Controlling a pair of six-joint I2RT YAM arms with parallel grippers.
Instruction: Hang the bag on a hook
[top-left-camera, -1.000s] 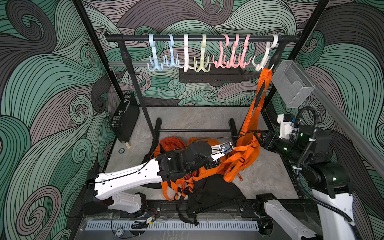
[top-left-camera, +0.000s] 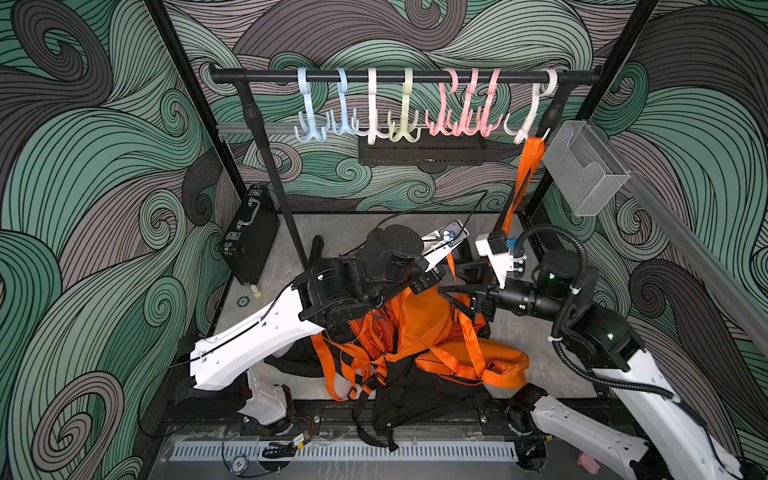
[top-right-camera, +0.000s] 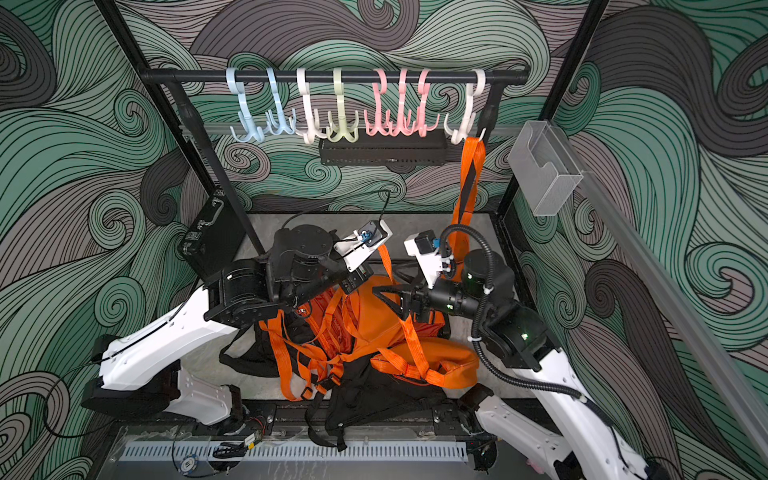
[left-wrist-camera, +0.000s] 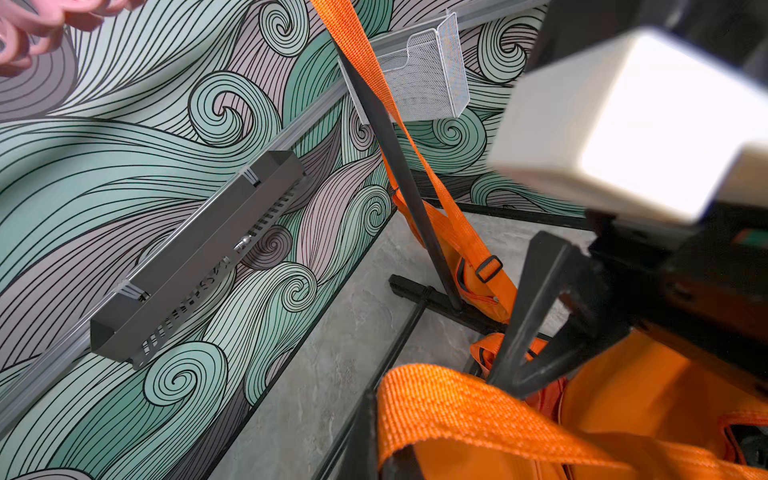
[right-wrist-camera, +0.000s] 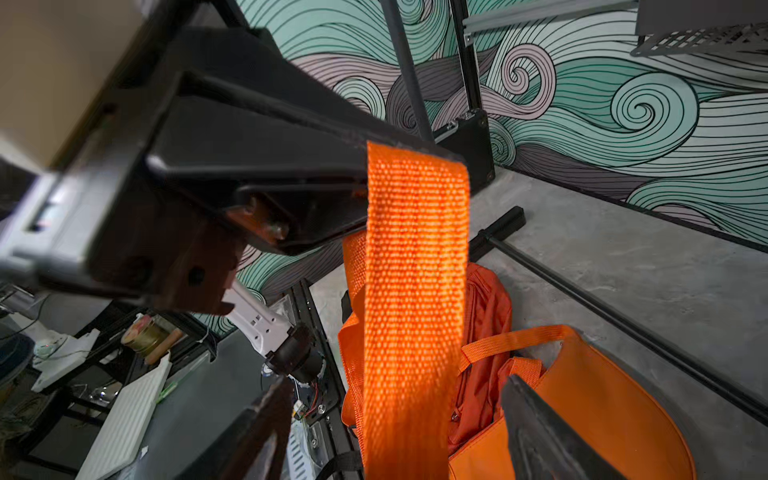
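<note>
An orange strap (top-left-camera: 527, 160) loops over the rightmost white hook (top-left-camera: 529, 120) and runs down behind my right arm. Orange and black bags (top-left-camera: 428, 316) lie heaped on the floor. My left gripper (top-left-camera: 436, 268) is above the heap; a second orange strap (left-wrist-camera: 472, 412) crosses its fingers at the bottom of the left wrist view, its grip largely hidden. My right gripper (top-left-camera: 452, 292) stands open beside it; that strap (right-wrist-camera: 412, 304) hangs vertically between its fingertips in the right wrist view.
Several coloured hooks (top-left-camera: 406, 120) hang on the black rail (top-left-camera: 280, 76). A mesh holder (top-left-camera: 584, 172) is on the right wall, a black case (top-left-camera: 246, 236) at the left. Bare floor shows along the rack's back.
My right gripper has moved left toward my left gripper. My left gripper has risen well up, and the orange pieces below the hung strap have shifted down into the heap.
</note>
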